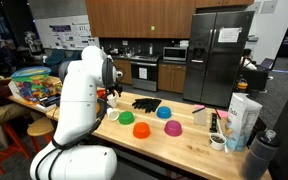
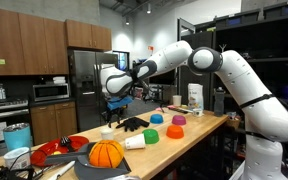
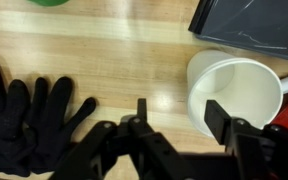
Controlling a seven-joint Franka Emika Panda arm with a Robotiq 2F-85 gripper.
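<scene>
In the wrist view my gripper is open, with a gap between its two dark fingertips and nothing held there. A white round cup point(image 3: 246, 85) sits at the right, seen from above and partly covered by the right finger. In exterior view 2 the gripper point(image 2: 112, 112) points down over the table's far-left part, close above a white cup point(image 2: 106, 132). Exterior view 1 shows the gripper point(image 1: 116, 90) small, at the far end of the table.
Black gloves point(image 3: 29, 120) lie left of the cup, and a dark flat tray point(image 3: 254, 22) borders it. A green bowl point(image 2: 151, 137), an orange basketball point(image 2: 107, 154), a tipped white container point(image 2: 134, 142) and a red tray point(image 2: 61, 147) are nearby. Bare wood shows between gloves and cup.
</scene>
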